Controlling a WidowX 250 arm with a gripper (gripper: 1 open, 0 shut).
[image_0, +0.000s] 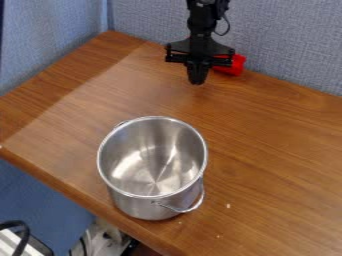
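My black gripper (198, 74) is at the back of the table, low over the wood, its fingers together; nothing clear shows between them. A red object (234, 65) lies against the back wall just right of and behind the gripper, partly hidden by it. A steel pot (151, 160) with a wire handle stands at the front left edge of the wooden table.
A padded grey-blue wall (281, 40) runs along the back, with another panel at the left. The middle and right of the table are clear. Dark cables lie off the table at the bottom left.
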